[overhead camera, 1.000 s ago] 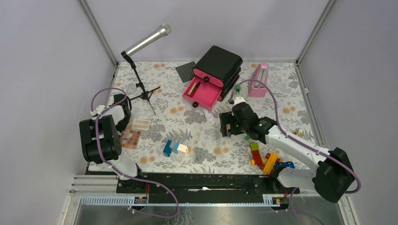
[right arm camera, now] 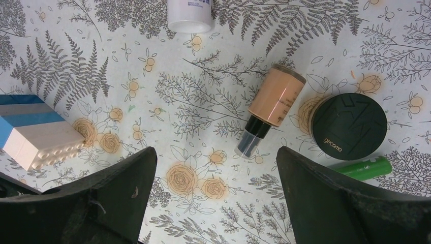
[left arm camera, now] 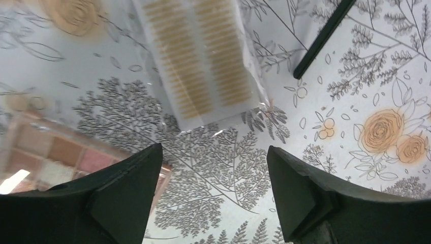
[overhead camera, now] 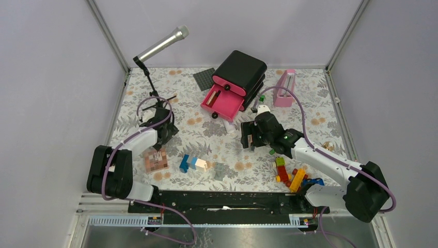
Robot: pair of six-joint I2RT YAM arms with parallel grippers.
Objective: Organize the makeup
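Note:
My left gripper (overhead camera: pixel 168 135) is open over the left of the table, with only patterned cloth between its fingertips. Ahead of them lies a clear packet of tan strips (left arm camera: pixel 198 66), which the arm hides in the top view. A brown and pink eyeshadow palette (overhead camera: pixel 156 160) is partly behind the left finger in the wrist view. My right gripper stands open near a foundation bottle (right arm camera: pixel 277 94), not holding it. Right of the bottle are a round dark compact (right arm camera: pixel 349 125) and a green tube (right arm camera: pixel 367 168). A pink drawer (overhead camera: pixel 227 106) is pulled out, with a brown item inside.
A microphone (overhead camera: pixel 164 44) on a black stand rises close to the left gripper. Toy bricks lie at front right (overhead camera: pixel 297 180) and a blue-white brick (overhead camera: pixel 199 164) at front centre. A pink holder (overhead camera: pixel 285 90) stands at the back right. A white tube (overhead camera: pixel 229 126) lies below the drawer.
My left arm has swung right, toward the microphone stand, and now covers the tan packet in the top view. The palette has shifted right and turned. The right arm is nearly still.

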